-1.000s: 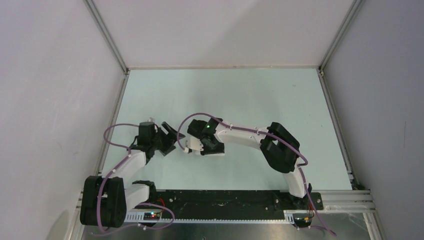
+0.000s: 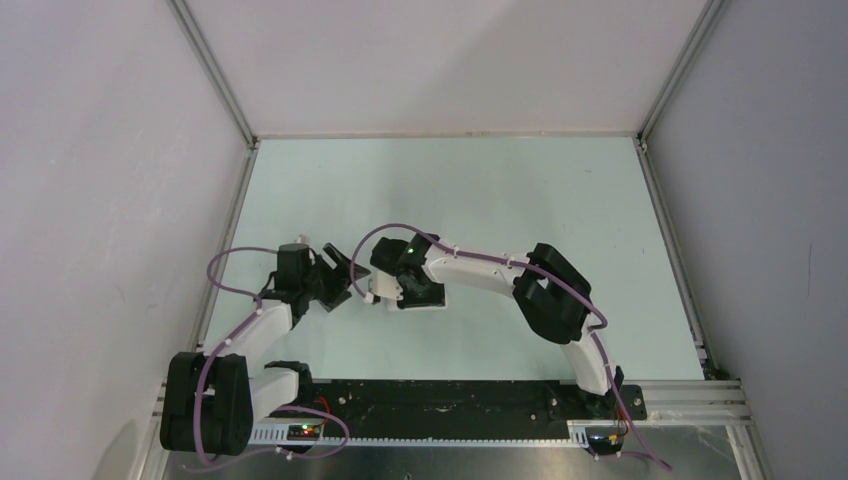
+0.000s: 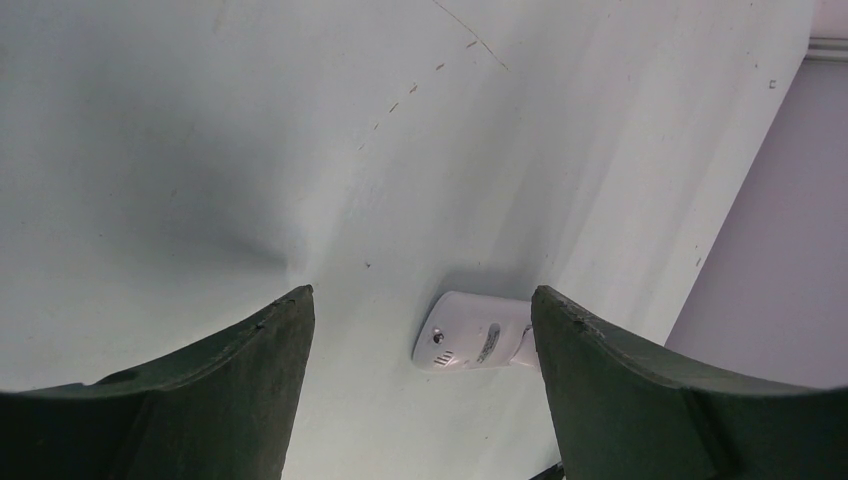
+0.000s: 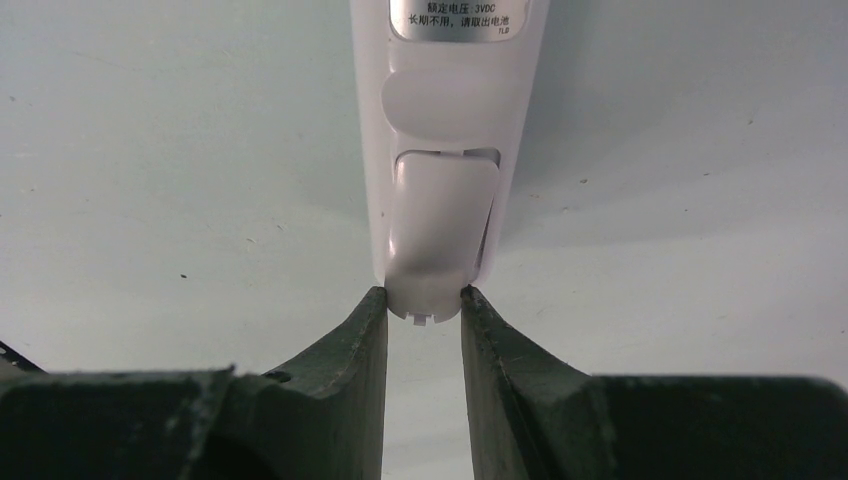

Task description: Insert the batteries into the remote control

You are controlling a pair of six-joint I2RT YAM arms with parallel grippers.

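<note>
In the right wrist view, a white remote (image 4: 445, 105) lies back up on the table, its silver label at the top. My right gripper is shut on the battery cover (image 4: 440, 210) at the remote's lower end; the cover sits slightly askew in its recess. My left gripper hangs open over the table, with a white plastic object (image 3: 468, 330) lying beyond its fingers. No batteries can be made out in these frames. In the top view the right arm hides much of the remote.
The two arms stand close together left of centre. The back and right of the table (image 2: 540, 190) are clear. Walls bound the workspace on both sides and at the back.
My right arm has shifted very slightly to the left in the top view. The left arm has not moved.
</note>
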